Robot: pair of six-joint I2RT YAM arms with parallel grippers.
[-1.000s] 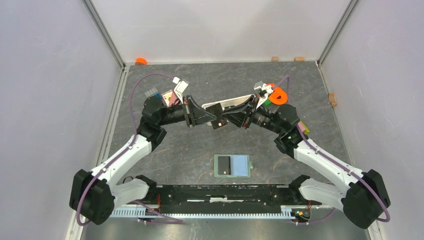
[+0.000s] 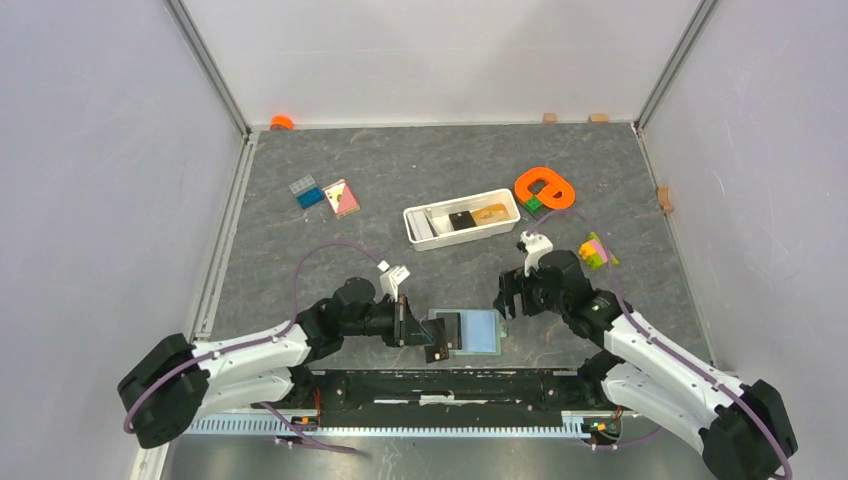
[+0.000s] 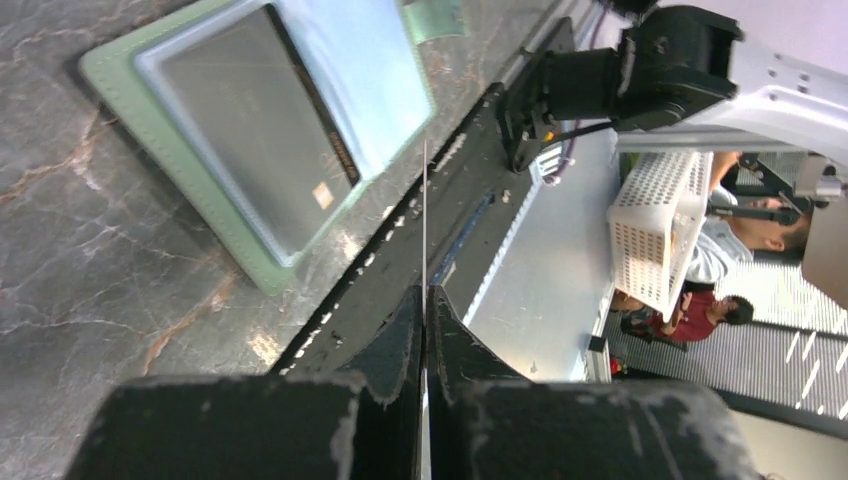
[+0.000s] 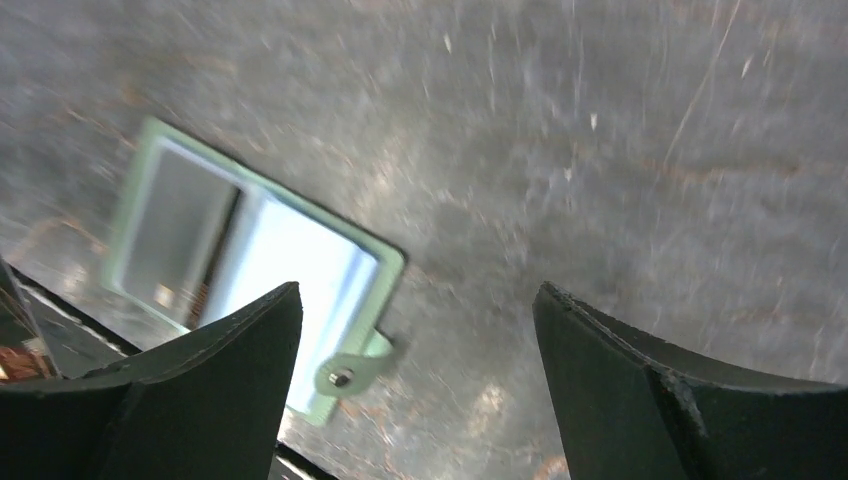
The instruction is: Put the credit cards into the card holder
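My left gripper [image 2: 424,337] is shut on a black card [image 2: 437,345], held by its edge near the left side of the open green card holder [image 2: 497,353]. From the left wrist, that card [image 3: 425,215] appears edge-on as a thin line. The holder [image 3: 262,276] lies flat on the table, a dark card under the clear pocket on its left side and a pale blue panel on its right. My right gripper stands open and empty above and to the right of the holder. A snap tab [image 4: 352,375] sticks out from the holder's right edge.
Behind, a white tray [image 2: 470,236] holds several cards, including a black one [image 2: 462,221] and an orange one [image 2: 491,214]. An orange ring-shaped object [image 2: 545,186] and toy blocks [image 2: 597,252] are at the right. The table's middle is taken up by the white tray.
Both arms have come forward from the tray, where both grippers were at the black card. My left gripper has carried it down to the holder; my right has moved away, opened.
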